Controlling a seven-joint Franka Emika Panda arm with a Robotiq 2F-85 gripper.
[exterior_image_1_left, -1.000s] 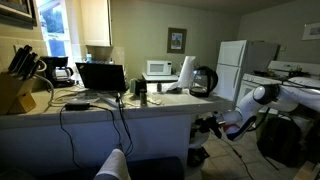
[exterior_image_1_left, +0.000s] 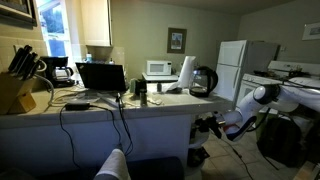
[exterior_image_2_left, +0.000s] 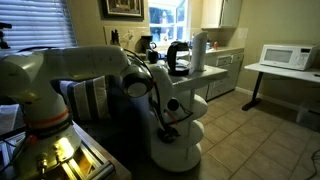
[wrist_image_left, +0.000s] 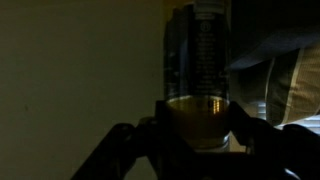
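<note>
In the wrist view a bottle (wrist_image_left: 198, 62) with a dark printed label and a shiny amber end lies between the fingers. My gripper is shut on it, gripping near the amber end. The bottle's far end runs out of the top of that view. Low beside the counter, below its top, the gripper (exterior_image_1_left: 205, 128) shows small and dark in exterior view 1. Exterior view 2 has the gripper (exterior_image_2_left: 176, 128) in shadow, and the bottle cannot be made out there.
The counter (exterior_image_1_left: 150, 108) carries a knife block (exterior_image_1_left: 18, 92), a laptop (exterior_image_1_left: 102, 77), a kettle (exterior_image_1_left: 203, 80) and small items. Cables hang down its front. Rounded pale shapes (exterior_image_2_left: 178, 153) stand close under the gripper. Tiled floor (exterior_image_2_left: 255, 130) lies open to the right in exterior view 2.
</note>
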